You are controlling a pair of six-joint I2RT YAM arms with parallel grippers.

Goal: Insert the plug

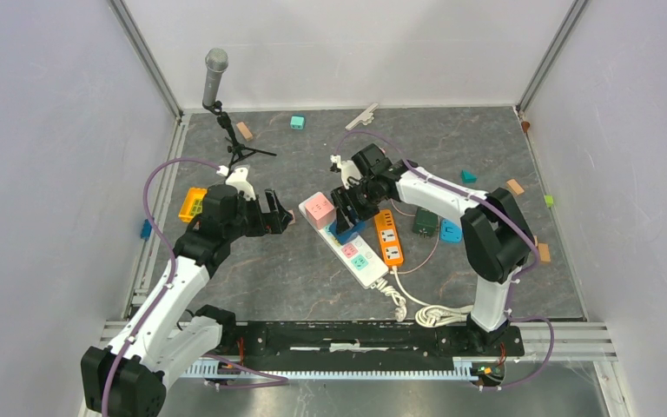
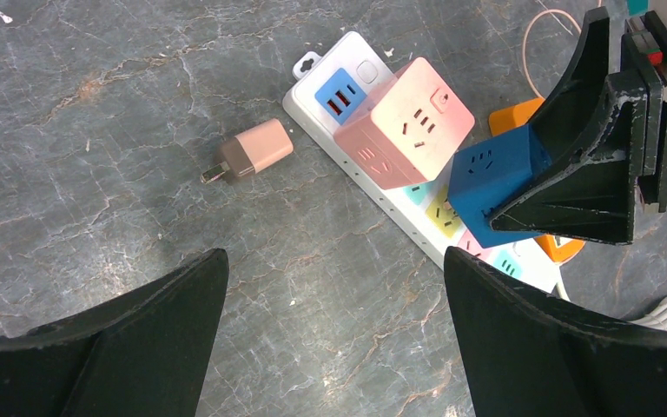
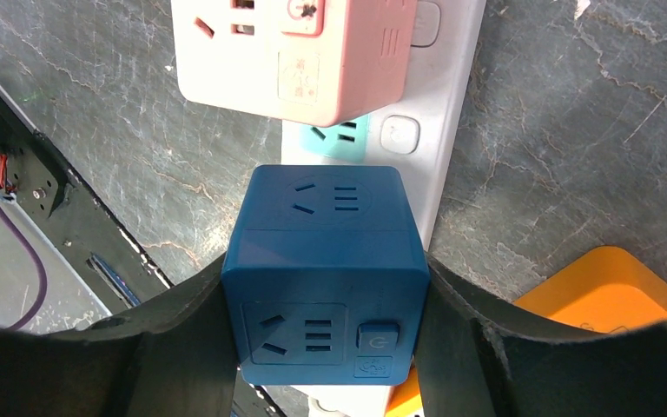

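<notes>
My right gripper (image 1: 346,213) is closed around a blue cube socket adapter (image 3: 326,278) over the middle of the white power strip (image 1: 360,265), covering some outlets. A pink cube adapter (image 2: 404,122) sits on the strip's far end, with a turquoise outlet (image 3: 334,139) between the two cubes. Whether the blue cube is seated cannot be told. My left gripper hangs open and empty to the left of the strip, above a small pink charger (image 2: 256,149) lying on the floor.
An orange strip (image 1: 388,234), coiled white cables (image 1: 434,314), a dark green block (image 1: 425,221) and a blue adapter (image 1: 452,231) lie to the right. A microphone stand (image 1: 226,122) is at back left; grey floor is clear in front of the left gripper.
</notes>
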